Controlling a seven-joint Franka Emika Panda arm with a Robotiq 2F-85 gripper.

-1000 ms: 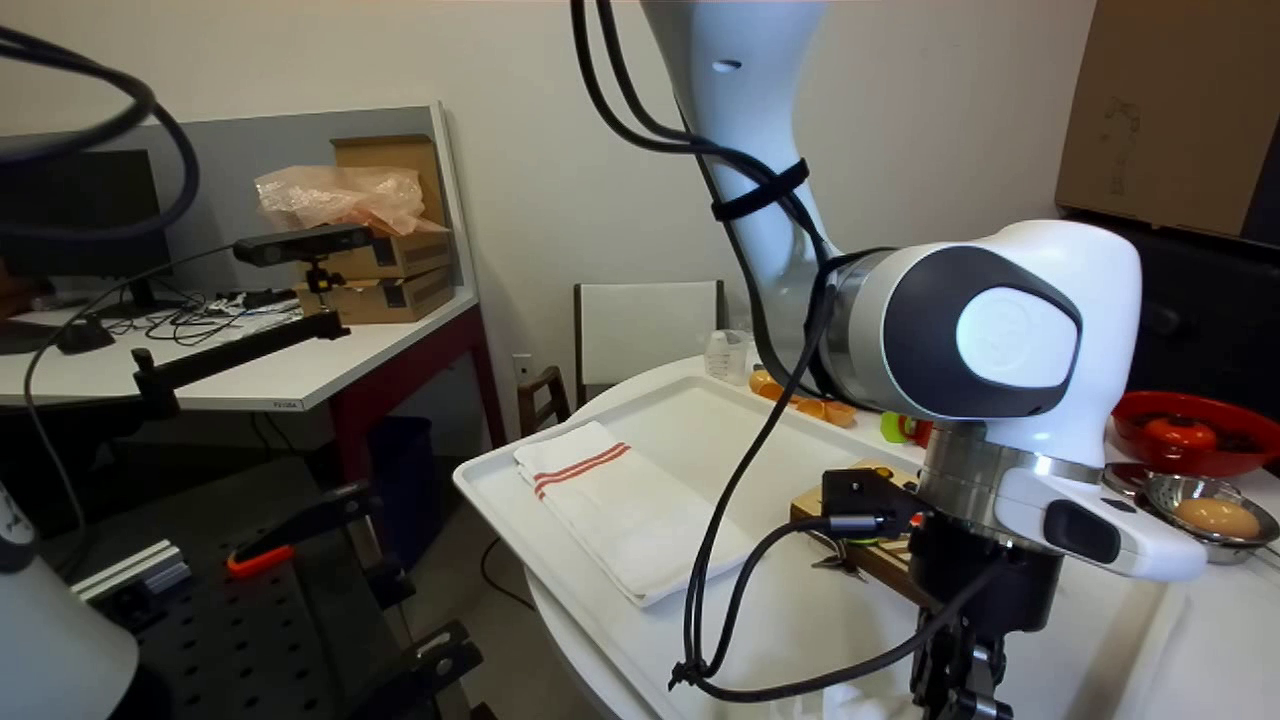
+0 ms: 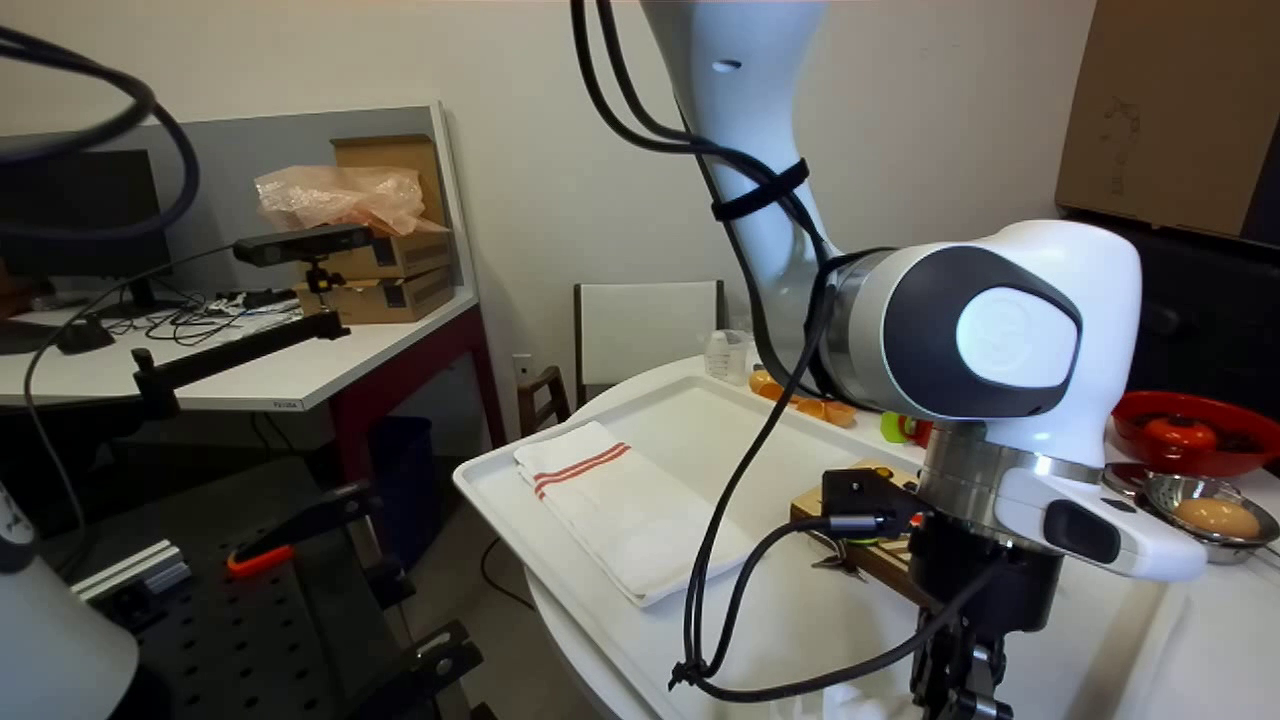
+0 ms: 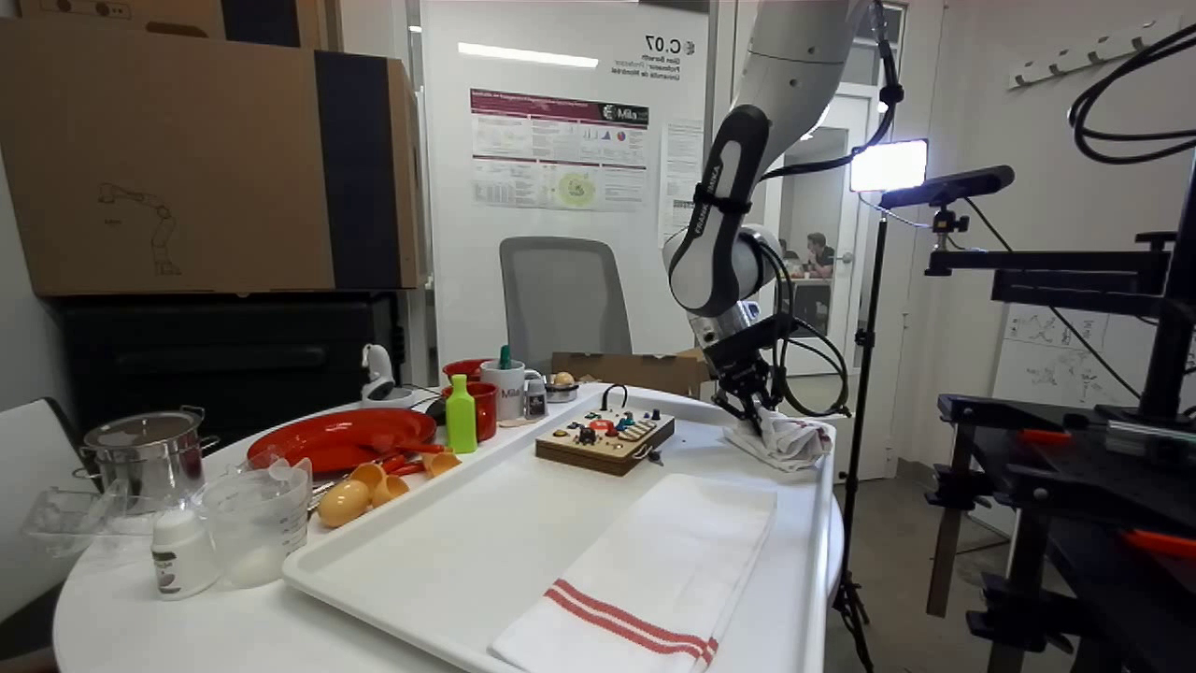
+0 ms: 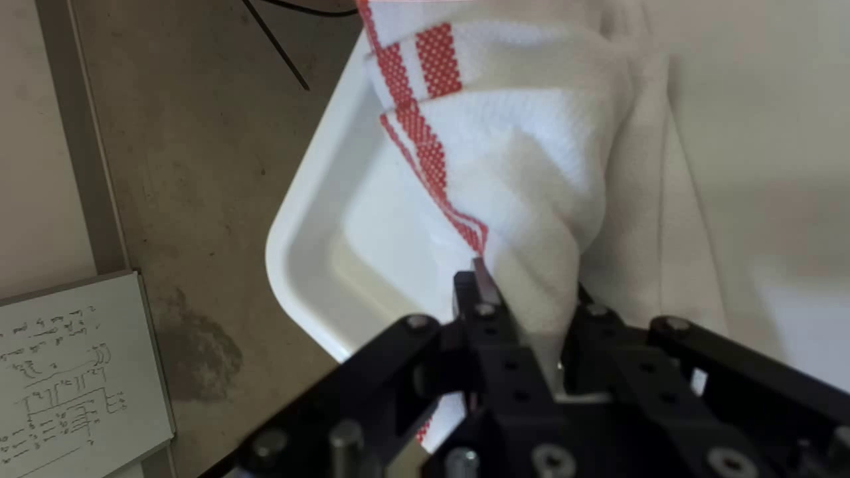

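Observation:
A crumpled white cloth with red stripes (image 4: 518, 151) fills the middle of the wrist view. My gripper is shut on a bunched fold of it, the white fabric running down between the two dark fingers. In exterior view 2 the same cloth (image 3: 790, 443) lies heaped in the far right corner of the white tray (image 3: 404, 566), with my gripper (image 3: 753, 421) pointing down into it. A second white cloth (image 3: 656, 572), folded flat with two red stripes, rests on the tray apart from the gripper. Exterior view 1 cuts off the fingertips.
A wooden board with knobs and switches (image 3: 605, 439) sits on the tray left of the gripper. Beyond the tray's far-left edge stand a green bottle (image 3: 461, 415), a red plate (image 3: 342, 439) and cups. The tray's middle is bare.

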